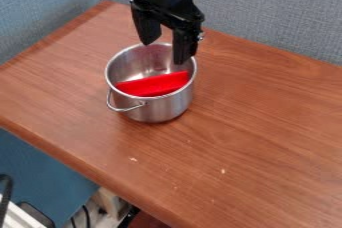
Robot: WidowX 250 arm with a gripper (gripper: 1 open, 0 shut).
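Observation:
A steel pot (150, 106) with a wire handle stands on the wooden table, left of centre. Inside it lies a red object (151, 84), bright and elongated, resting low across the pot. My black gripper (164, 37) hangs above the pot's back rim, open, with its fingers apart and nothing seen between them.
The wooden table (261, 132) is bare to the right and in front of the pot. Grey-blue padded walls stand behind and to the left. Cables and dark items lie beyond the table's near left edge.

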